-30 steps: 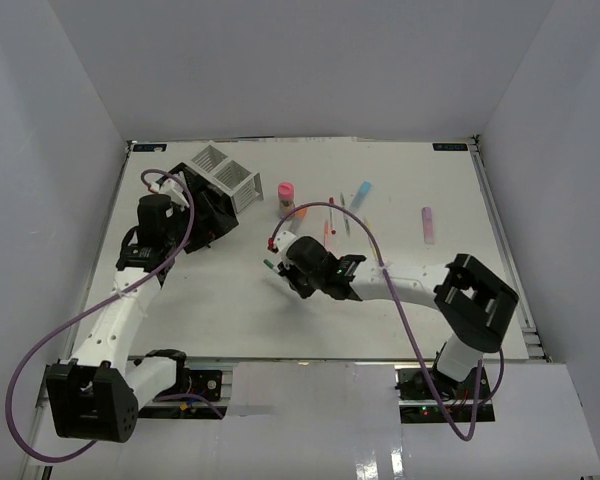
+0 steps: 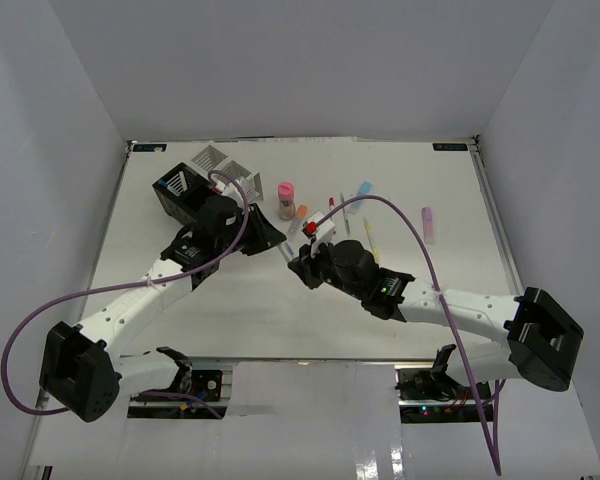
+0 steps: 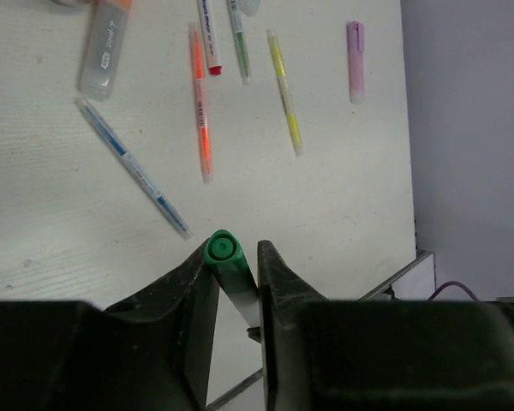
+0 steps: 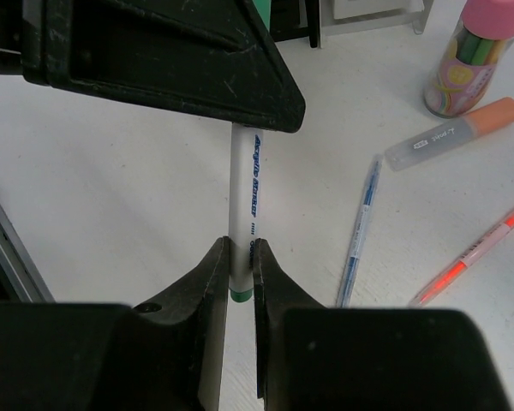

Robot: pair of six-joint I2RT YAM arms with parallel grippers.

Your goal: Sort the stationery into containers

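A white marker with green ends (image 4: 244, 193) is held between both grippers in mid-air. My left gripper (image 2: 274, 240) is shut on its upper part, whose green cap (image 3: 224, 250) shows between the fingers in the left wrist view. My right gripper (image 2: 298, 260) is shut on the lower part, near the other green end. A blue pen (image 3: 133, 167), an orange highlighter (image 3: 200, 103), a yellow one (image 3: 284, 90), a pink one (image 3: 355, 60), an orange-capped tube (image 4: 454, 133) and a pink-lidded pen jar (image 4: 458, 81) lie or stand behind them.
The dark container (image 2: 170, 185) and light compartment organiser (image 2: 248, 180) stand at the back left. More pens, including a red marker (image 3: 209, 34) and a green one (image 3: 240, 47), lie centre right. The front left of the table (image 2: 240, 310) is clear.
My left gripper has moved right from beside the containers to the marker and is now shut on it. My right gripper, holding the marker, has risen and moved slightly right.
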